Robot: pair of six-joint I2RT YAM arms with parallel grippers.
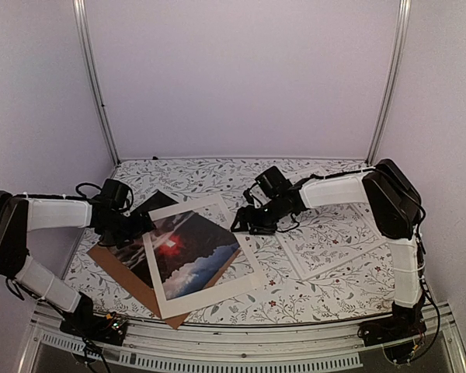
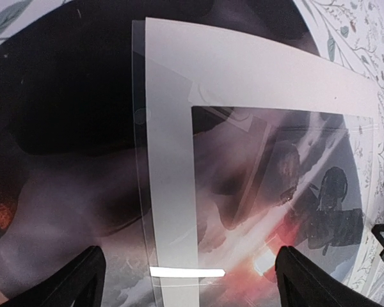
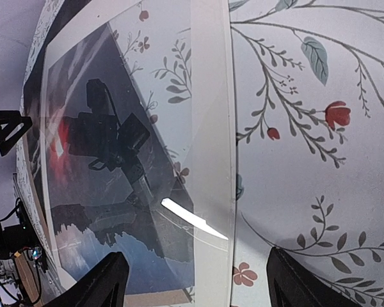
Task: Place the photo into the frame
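Note:
A white photo frame with a clear sheet (image 1: 217, 291) lies tilted over a dark photo of red glow, cloud and blue sky (image 1: 186, 256), which extends past it at the left onto a brown backing (image 1: 124, 284). My left gripper is over the frame's left strip near a corner, part open, with nothing visible held. My right gripper stands open over the frame's right strip, nothing between its fingers.
A second pale, clear frame (image 1: 326, 266) lies at the right, partly under the right arm. The flowered table surface (image 1: 349, 299) is bare at the front right and along the back.

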